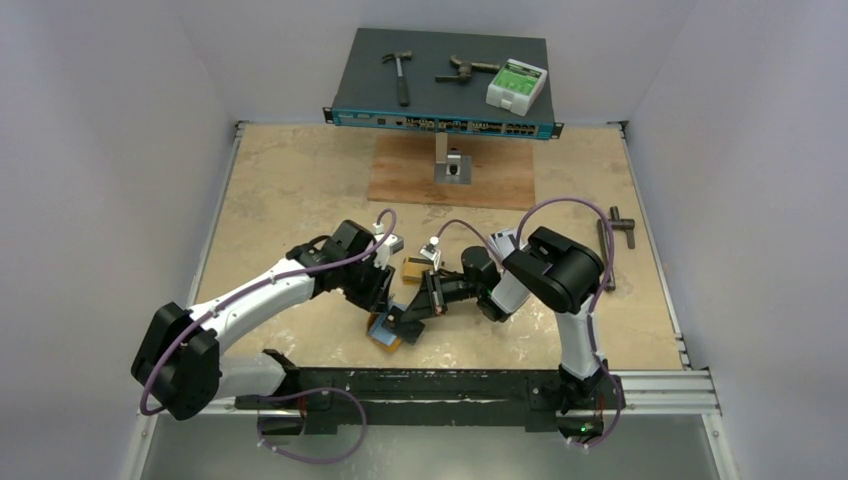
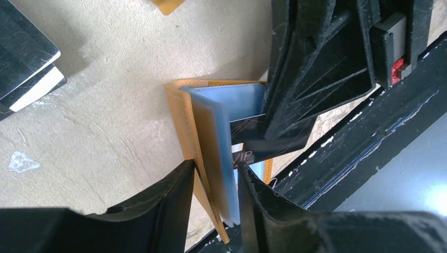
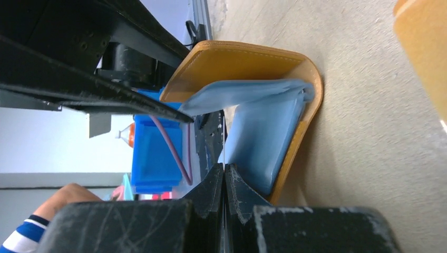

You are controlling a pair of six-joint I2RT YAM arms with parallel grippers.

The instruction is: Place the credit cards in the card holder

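The card holder [image 1: 384, 336], tan outside and blue inside, lies folded partly open near the table's front edge. In the left wrist view, its raised flap [image 2: 211, 153] stands between the separated fingers of my open left gripper. A black card [image 2: 279, 138] marked VIP lies over the blue inside of the holder. My right gripper is shut on this card, which shows edge-on as a thin line in the right wrist view, beside the holder's blue lining [image 3: 263, 132]. Part of the card is hidden behind the flap.
A tan item [image 1: 417, 270] lies just behind the grippers. White cards [image 1: 503, 243] rest by the right forearm. Dark flat items [image 2: 21, 58] show at the left wrist view's edge. A dark tool [image 1: 612, 245] lies far right; the table's left rear is clear.
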